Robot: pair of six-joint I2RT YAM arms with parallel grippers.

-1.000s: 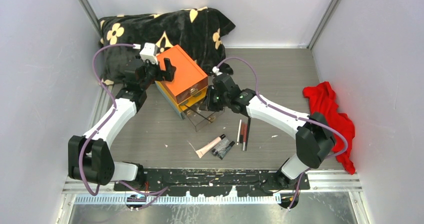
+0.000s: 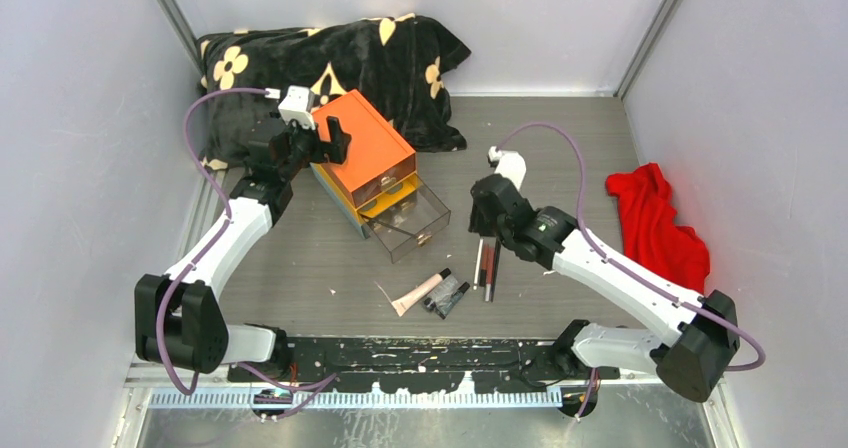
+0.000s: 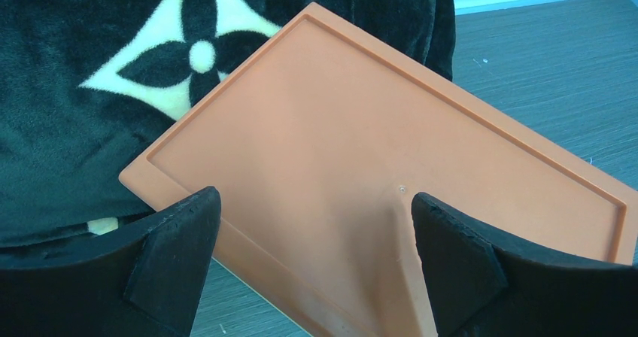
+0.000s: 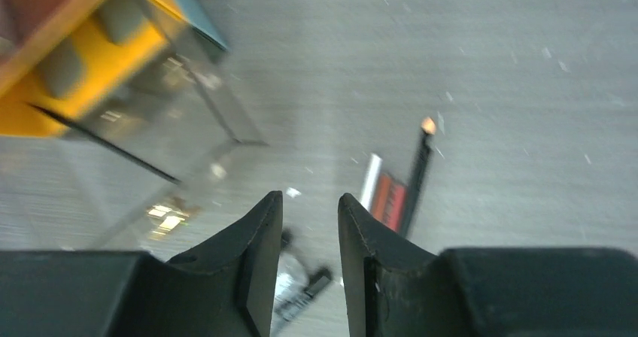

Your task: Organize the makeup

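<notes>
An orange-topped organizer [image 2: 366, 138] has its lowest clear drawer [image 2: 420, 224] pulled out, a dark thin stick lying in it. My left gripper stands open over the orange lid, nothing visible between its wide-apart fingers. My right gripper is open and empty, right of the drawer, above pencils and slim tubes [image 2: 488, 270]: white, reddish and black. A beige tube [image 2: 420, 291] and several dark tubes [image 2: 452, 298] lie below the drawer in the top view. The right wrist view is blurred.
A dark patterned blanket [image 2: 260, 63] is heaped behind the organizer. A red cloth [image 2: 660, 228] lies at the right. The floor at the back right is clear. Walls bound both sides.
My right arm has drawn away from the organizer to the right, over the slim items, uncovering the drawer. The left arm has not moved.
</notes>
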